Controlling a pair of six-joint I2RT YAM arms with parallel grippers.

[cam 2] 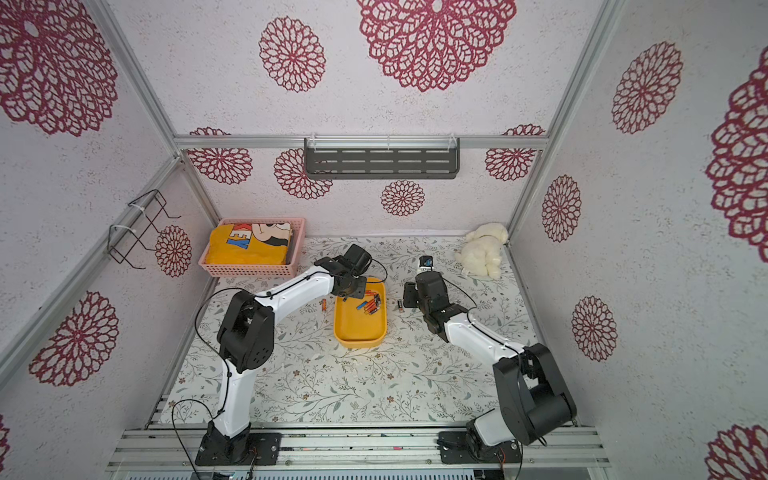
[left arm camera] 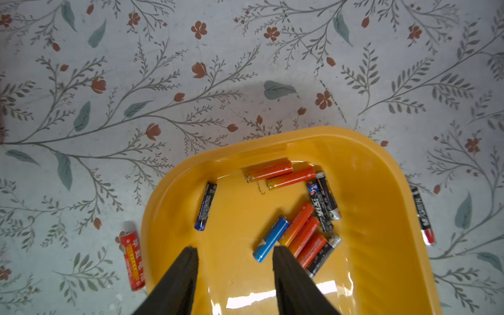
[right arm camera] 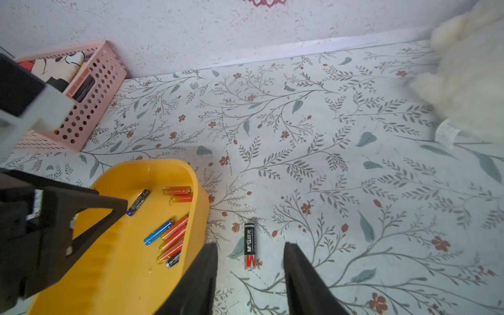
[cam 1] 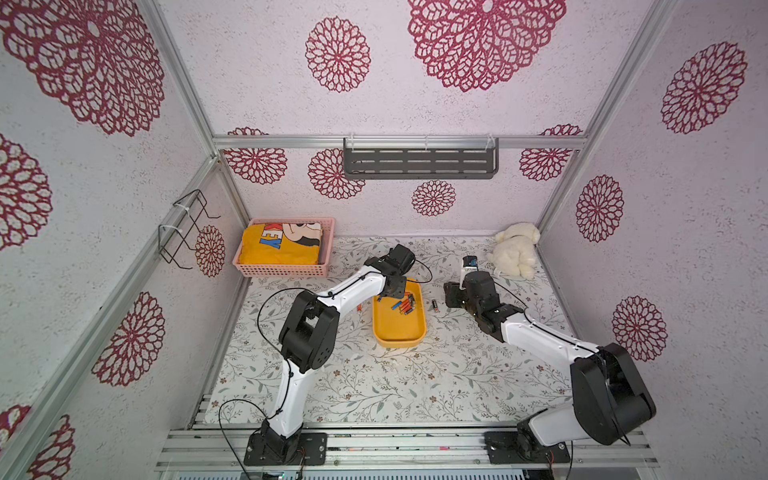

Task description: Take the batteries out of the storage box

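Note:
The yellow storage box (cam 1: 400,329) stands mid-table. In the left wrist view several batteries lie in it: a blue battery (left arm camera: 271,239) beside red ones to the right, two orange-red batteries (left arm camera: 290,178) near the far wall, and a lone dark battery (left arm camera: 205,205) at the left. Outside, a red battery (left arm camera: 133,261) lies left of the box and a black-and-red battery (right arm camera: 249,245) lies right of it. My left gripper hangs above the box, fingers apart and empty. Off to the right of the box, my right gripper is open and empty, above the table.
A pink basket (cam 1: 281,270) with a yellow cloth stands at the back left. White plush (cam 1: 514,252) sits at the back right. A grey shelf (cam 1: 421,164) is fixed to the back wall. The table front is clear.

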